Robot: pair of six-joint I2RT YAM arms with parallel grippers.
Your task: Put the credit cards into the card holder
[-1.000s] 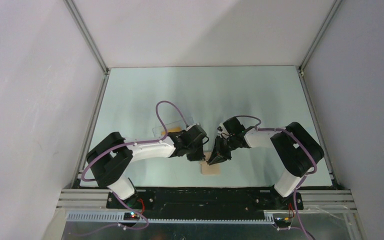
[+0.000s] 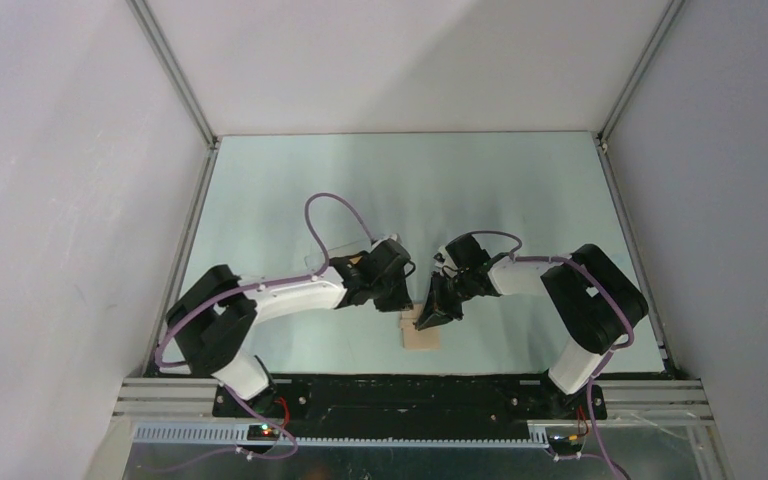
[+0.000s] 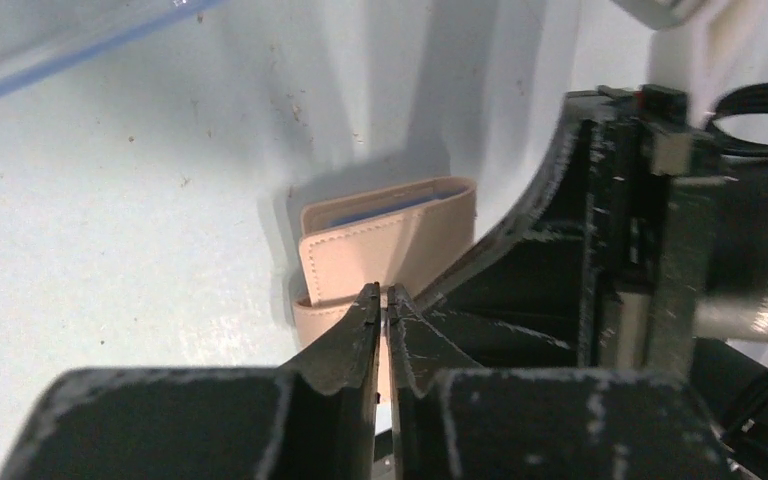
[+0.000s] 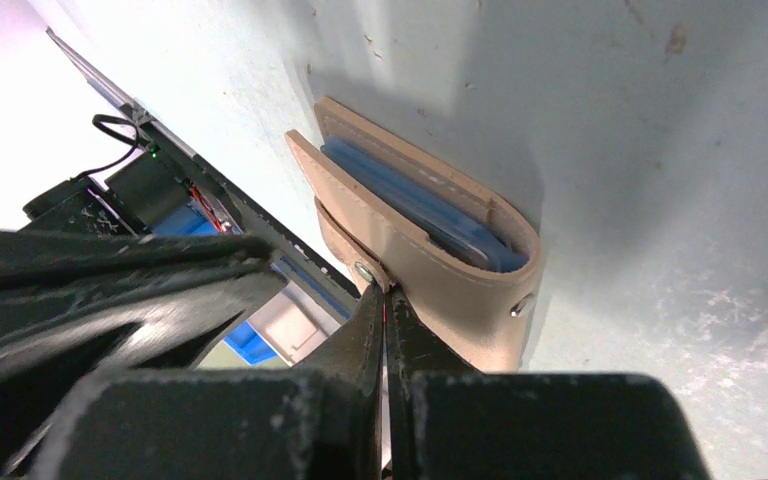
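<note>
A tan card holder (image 2: 421,337) lies near the front middle of the table, with blue cards (image 4: 415,205) inside its pocket in the right wrist view. My right gripper is shut at the holder's flap edge by a metal snap; whether it pinches the leather is hard to tell. My left gripper is over the holder (image 3: 385,240), its fingertips close together with a narrow gap at most; nothing clearly shows between them. The right gripper's body fills the right of the left wrist view.
A clear plastic tray (image 2: 320,257) with something orange in it lies behind the left arm, partly hidden. The back and sides of the white table (image 2: 520,180) are clear. The two grippers are very close to each other.
My left gripper has moved slightly back, away from the table's front edge, uncovering a little more of the holder and covering more of the tray. The right arm looks unmoved.
</note>
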